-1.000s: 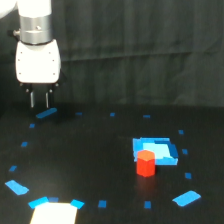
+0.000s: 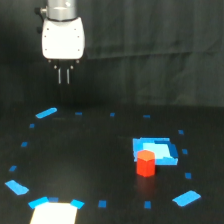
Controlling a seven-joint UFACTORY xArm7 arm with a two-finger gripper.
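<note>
My gripper (image 2: 63, 75) hangs in the upper left of the camera view, high above the dark surface. Its thin fingers point down and stand apart, with nothing visible between them, so it is open. A red six-sided block (image 2: 145, 164) stands right of centre, far below and to the right of the gripper. Directly behind it lies a small blue tray (image 2: 168, 158) with a white patch inside. The block covers the tray's front left part; whether they touch, I cannot tell.
A bright pale object (image 2: 53, 214) with a blue edge behind it is cut off by the bottom border. Blue strips (image 2: 186, 198) and several small blue squares mark the dark surface. The middle is otherwise clear.
My gripper has moved up and to the right, and looks smaller now. The red block and blue tray have stayed in place.
</note>
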